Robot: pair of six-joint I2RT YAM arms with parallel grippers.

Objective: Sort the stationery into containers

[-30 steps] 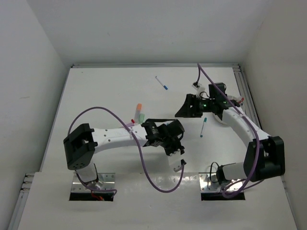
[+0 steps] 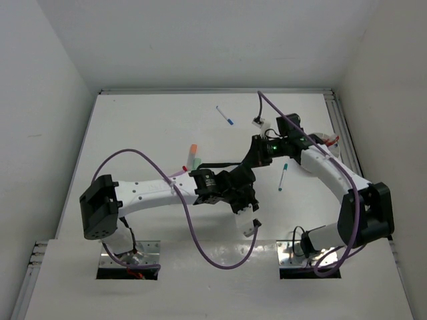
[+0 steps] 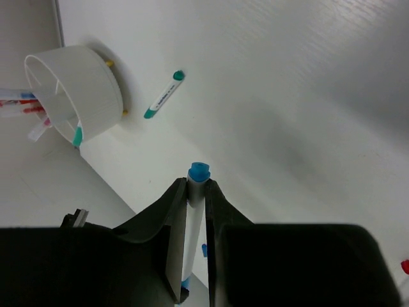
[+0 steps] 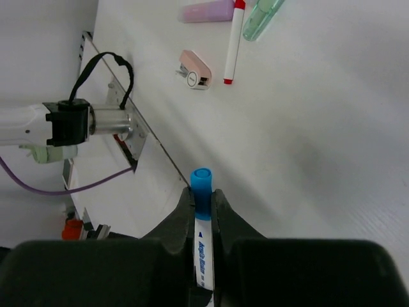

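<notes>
Near the centre of the top view my left gripper (image 2: 241, 175) and right gripper (image 2: 253, 157) meet at a white marker with blue ends. In the left wrist view the marker (image 3: 193, 236) stands between my left fingers; whether they press on it is hard to tell. In the right wrist view my right gripper is shut on the blue-capped marker (image 4: 203, 252). A white round container (image 3: 89, 89) holds several pens. A green marker (image 3: 163, 96), a red-capped marker (image 4: 232, 48), a pink stapler (image 4: 195, 70), a purple item (image 4: 208, 11) and a green item (image 4: 262, 18) lie on the table.
A blue-capped pen (image 2: 224, 115) lies at the back of the table (image 2: 140, 120), whose back left is clear. Walls and rails border the table. The arms cover much of the middle and right.
Over the last second my right gripper has moved left towards the left one and the marker. The left arm has shifted slightly.
</notes>
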